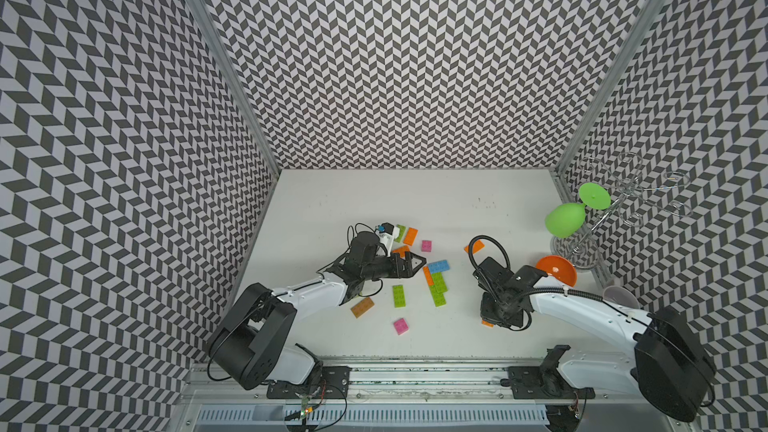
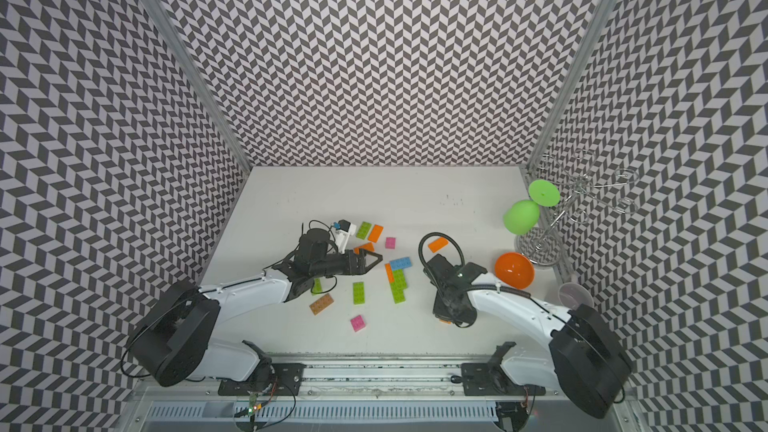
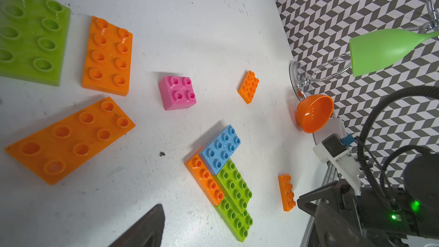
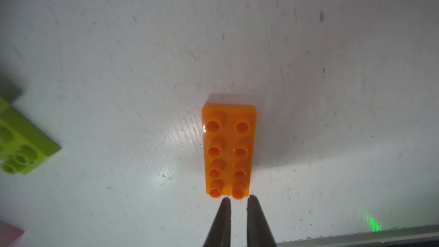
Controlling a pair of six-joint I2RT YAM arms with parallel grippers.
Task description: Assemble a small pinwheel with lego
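In the left wrist view, a blue brick [image 3: 220,149] meets an orange brick [image 3: 204,177] and a green brick [image 3: 234,185], with another green brick [image 3: 231,216] against their lower side; this cluster lies on the table. My left gripper is open and empty, pointing at the cluster from the left. A separate orange brick [image 4: 228,151] lies studs up in the right wrist view. Just short of its near end are the fingertips of my right gripper, shut with only a narrow gap and nothing between them. Whether they touch the brick cannot be told.
Loose around the cluster lie pink bricks [image 1: 426,245], an orange brick [image 1: 474,247], a green brick [image 1: 399,296] and several others. An orange bowl [image 1: 556,270] and a metal rack [image 1: 574,249] with one green goblet stand at the right. The back of the table is clear.
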